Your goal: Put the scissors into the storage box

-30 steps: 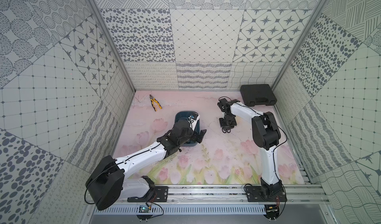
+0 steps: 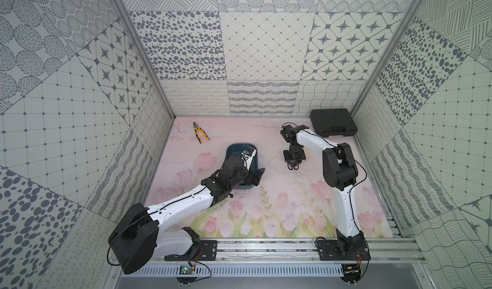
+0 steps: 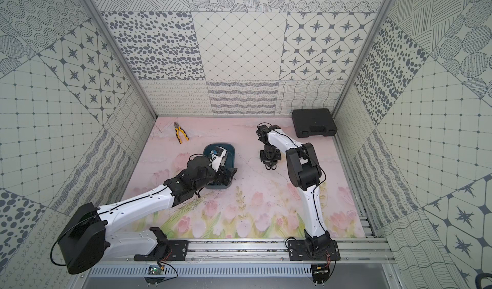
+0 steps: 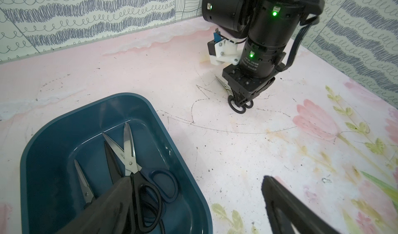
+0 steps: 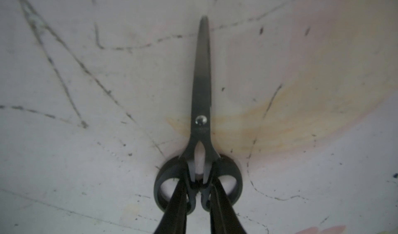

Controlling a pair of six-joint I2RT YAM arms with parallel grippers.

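Observation:
Dark-handled scissors (image 5: 202, 76) lie on the pink floral table right of the storage box. My right gripper points down over them, its two fingers close together on the handle between the finger loops; whether they grip it is unclear. The teal storage box (image 4: 165, 130) holds several scissors, seen in the left wrist view. My left gripper stands open over the box's near right part, nothing visible between its fingers.
Yellow-and-black pliers (image 2: 201, 133) lie at the back left. A black case (image 2: 332, 122) sits at the back right. The table between box and scissors is clear, as is the front strip.
The right arm has shifted slightly, its wrist and elbow a little up and left in the top left view. The left arm has barely moved.

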